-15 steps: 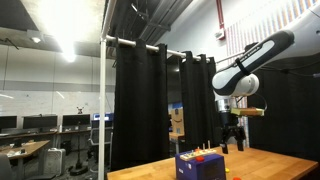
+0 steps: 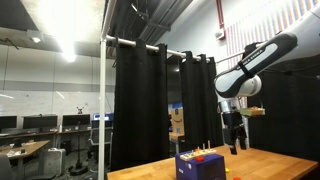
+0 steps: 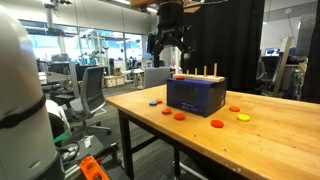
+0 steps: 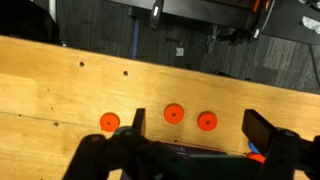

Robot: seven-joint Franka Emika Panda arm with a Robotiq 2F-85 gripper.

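Observation:
My gripper hangs open above the table, its two dark fingers [image 4: 266, 142] wide apart with nothing held between them. In the wrist view, red discs [image 4: 173, 113] lie on the wood below, with another red disc [image 4: 109, 122] toward the left. A dark purple box [image 3: 195, 96] with upright wooden pegs [image 3: 205, 71] on top stands on the table. In exterior view 2 the gripper [image 3: 170, 57] is higher than the box and clear of it. A yellow disc [image 3: 243, 118] and several red discs [image 3: 217, 124] lie around the box.
A blue disc lies left of the box. The wooden table [image 3: 270, 145] is bare on its right side. Beyond the table edge in the wrist view is dark floor [image 4: 190, 55]. Black curtains [image 2: 145, 105] hang behind.
In exterior view 1 the arm and gripper have shifted slightly to the right. The box and the discs seen there have not moved.

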